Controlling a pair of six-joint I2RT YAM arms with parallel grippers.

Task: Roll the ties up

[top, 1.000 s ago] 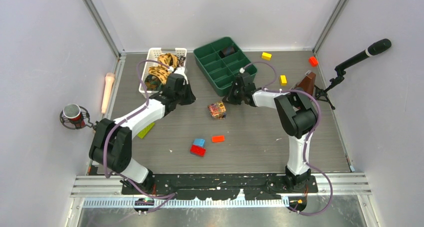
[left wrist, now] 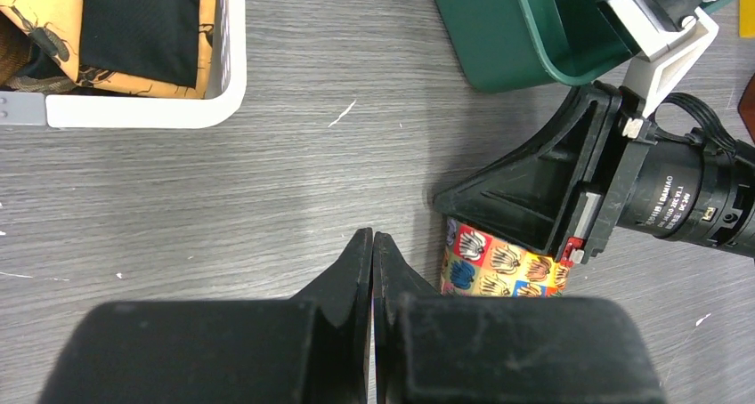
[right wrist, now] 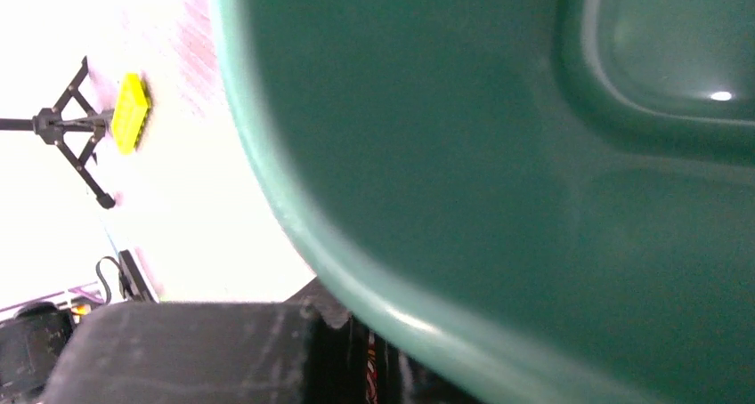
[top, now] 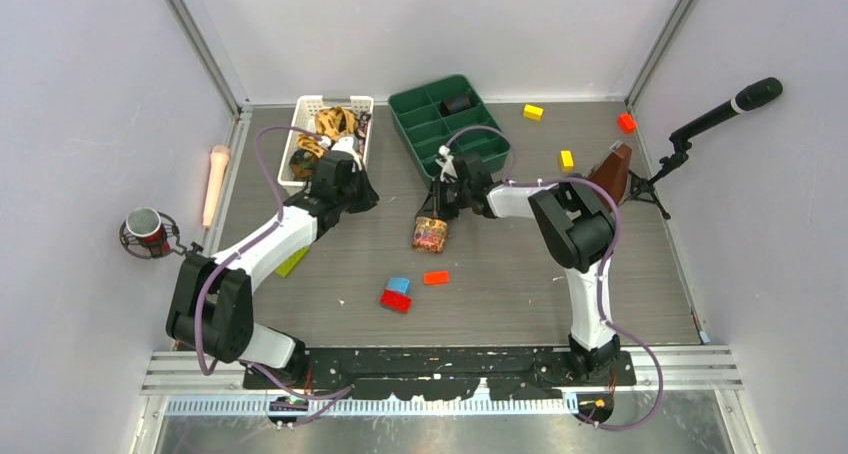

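Note:
On the table in front of the green divided box (top: pixel 416 144) lies a colourful patterned tie (top: pixel 430 236), folded or rolled into a compact bundle. My right gripper (top: pixel 425 211) is at its far edge, shut on it; in the left wrist view the tie (left wrist: pixel 499 266) sticks out from beneath the gripper's dark fingers (left wrist: pixel 525 190). A thin strip of red pattern shows between the fingers in the right wrist view. My left gripper is shut with nothing visible between its tips, left of the tie. One box compartment holds a dark roll (top: pixel 455 105).
A white basket (top: pixel 291 159) with patterned ties (top: pixel 335 123) stands behind the left arm. Red (top: pixel 395 301), blue (top: pixel 398 285) and orange-red (top: pixel 436 277) bricks lie in front of the tie. The box's rim (right wrist: pixel 294 217) looms close in the right wrist view.
My right gripper has moved left and slightly forward from beside the tie onto its far edge. The tie has turned a little. My left arm has shifted slightly left.

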